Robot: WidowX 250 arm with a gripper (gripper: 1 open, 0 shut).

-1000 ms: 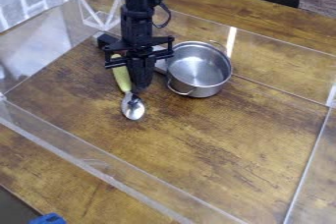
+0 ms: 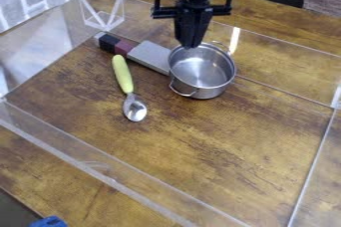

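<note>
My black gripper (image 2: 192, 8) is high at the top of the camera view, above and behind a steel pot (image 2: 201, 72); I cannot tell how far its fingers are apart. A spoon (image 2: 134, 106) with a pale green handle lies on the wooden table left of the pot. A knife (image 2: 150, 54) with a dark handle lies behind the spoon, its blade reaching toward the pot.
Clear plastic panels edge the work area on the left and right. The wooden table (image 2: 200, 161) is bare at the front and right. A small blue object (image 2: 48, 221) sits at the bottom left corner.
My gripper has moved up and to the right, away from the spoon, to above the pot. The spoon, knife and pot look unmoved.
</note>
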